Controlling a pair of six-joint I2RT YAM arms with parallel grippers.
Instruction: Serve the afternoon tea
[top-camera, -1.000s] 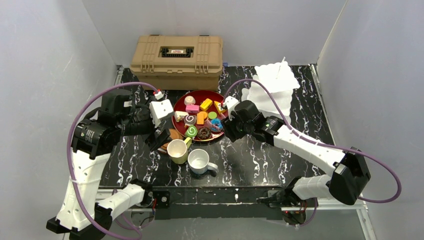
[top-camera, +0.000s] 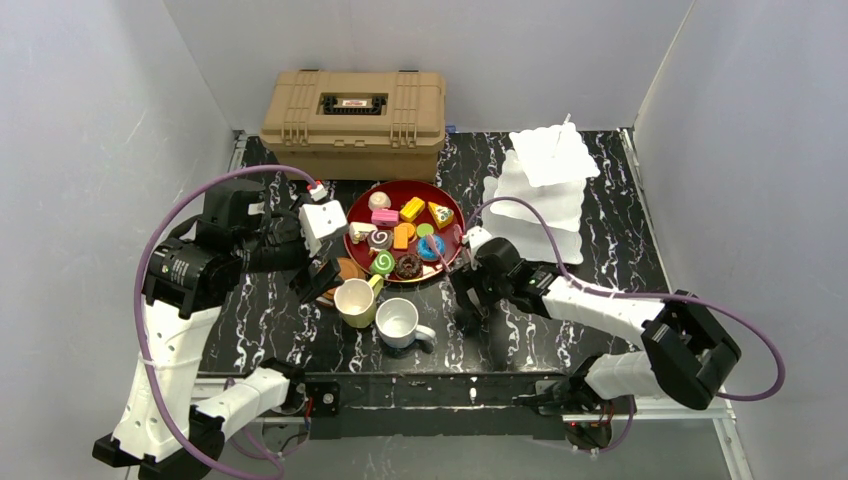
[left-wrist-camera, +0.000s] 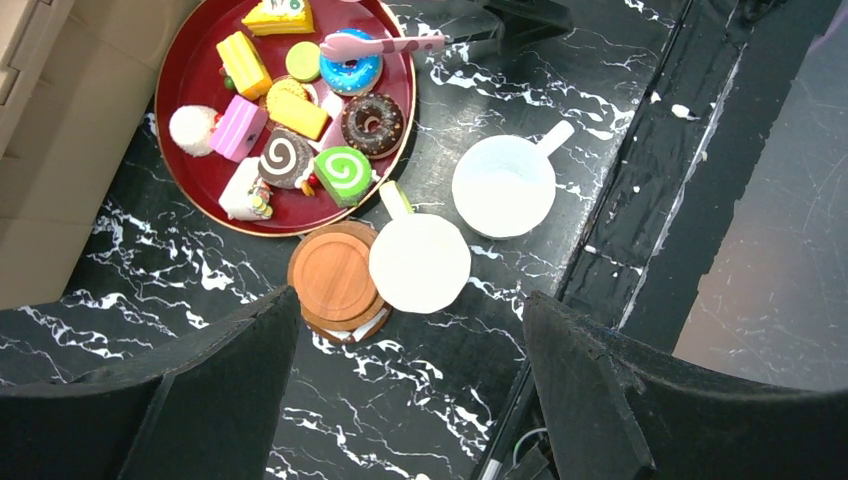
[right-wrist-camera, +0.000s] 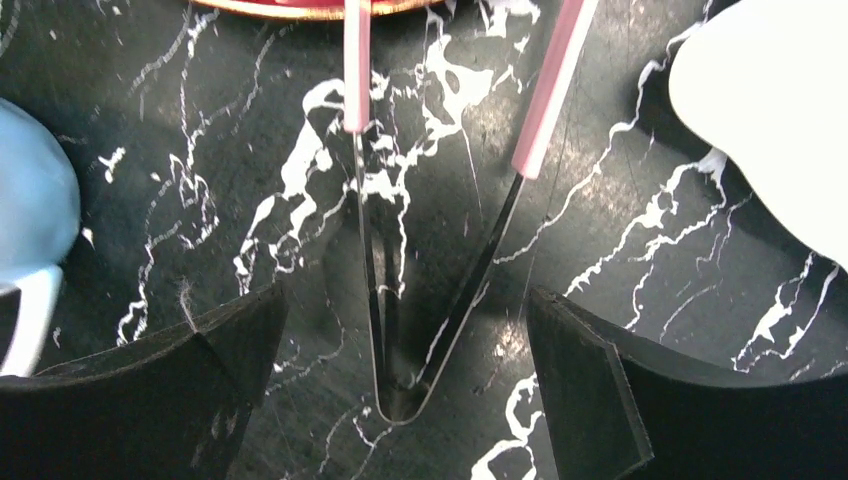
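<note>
Pink-handled metal tongs (right-wrist-camera: 541, 110) lie on the marble, tips reaching inside the rim of the red tray (top-camera: 362, 214) of toy cakes and donuts, one over the blue donut. My right gripper is open just over their bend, fingers either side. My left gripper hangs open at the left, nothing between its fingers. A pale yellow mug (top-camera: 350, 307) and a white mug (top-camera: 398, 330) stand in front of the tray, the yellow one beside wooden coasters (left-wrist-camera: 332, 275).
A tan case (top-camera: 350, 110) stands along the back. White scalloped mats (top-camera: 545, 160) lie at the back right. The dark front edge of the table runs close below the mugs.
My right gripper has moved down toward the front of the table, away from the tray and over the tongs' bend. The left arm looks still.
</note>
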